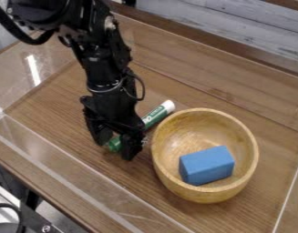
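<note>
My black gripper (118, 136) is low over the wooden table, around a green tube-like marker (155, 116) with a white end, which lies diagonally left of a wooden bowl (169, 173). The gripper's fingers cover much of the marker's lower end, so I cannot tell whether they hold it. A blue block (206, 165) rests inside the bowl.
The table (212, 82) is clear behind the bowl and to the right. A pale wall runs along the back. The table's front left edge is near, with dark cables beyond it.
</note>
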